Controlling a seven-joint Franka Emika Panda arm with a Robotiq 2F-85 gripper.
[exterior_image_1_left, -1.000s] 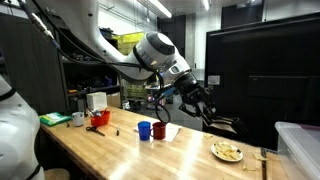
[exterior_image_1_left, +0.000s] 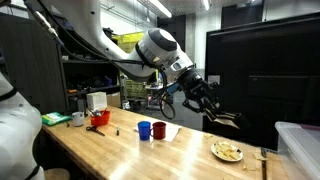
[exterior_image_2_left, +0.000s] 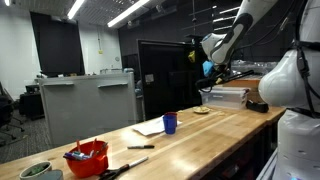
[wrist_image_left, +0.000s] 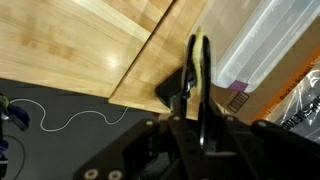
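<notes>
In the wrist view my gripper is shut on a thin pale-yellow piece (wrist_image_left: 198, 68), seen as a narrow strip between the dark fingers. What that piece is cannot be made out. From the first exterior view, the gripper (exterior_image_1_left: 226, 119) hangs in the air above and slightly behind the white plate (exterior_image_1_left: 217, 155), clear of the table. Yellowish pieces (exterior_image_1_left: 228, 151) lie on that plate. The second exterior view shows the plate only as a small shape (exterior_image_2_left: 201, 110) on the far side of the table.
A blue cup (exterior_image_1_left: 144, 130) and a dark red cup (exterior_image_1_left: 159, 130) stand mid-table by a white sheet (exterior_image_1_left: 172, 129). A red bowl (exterior_image_2_left: 87, 160) holds small items. A clear bin (exterior_image_1_left: 299, 147) borders the right end. A black object (wrist_image_left: 174, 87) sits near the table's edge.
</notes>
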